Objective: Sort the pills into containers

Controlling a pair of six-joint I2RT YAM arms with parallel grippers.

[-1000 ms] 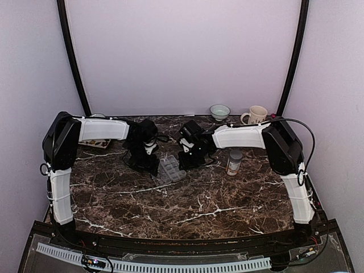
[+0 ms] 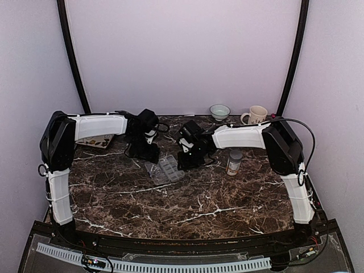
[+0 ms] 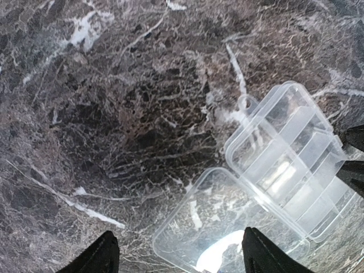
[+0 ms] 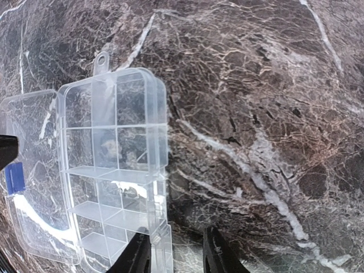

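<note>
A clear pill organizer [image 2: 171,168] with gridded compartments lies at the table's middle, its lid [image 4: 35,136] flat and open beside it; I see no pills in the compartments. My left gripper is part open above the lid, fingers apart. My right gripper stands part open by the organizer's near side wall, its fingertips at the lower edge of the right wrist view. A bottle [image 2: 233,162] with a label stands to the right.
A pale bowl [image 2: 219,111] and a mug [image 2: 257,115] stand at the back right. A light tray [image 2: 94,140] sits at the back left, partly under my left arm. The front of the marble table is clear.
My left gripper has risen back and slightly left, uncovering more of the lid. The right arm looks nearly still.
</note>
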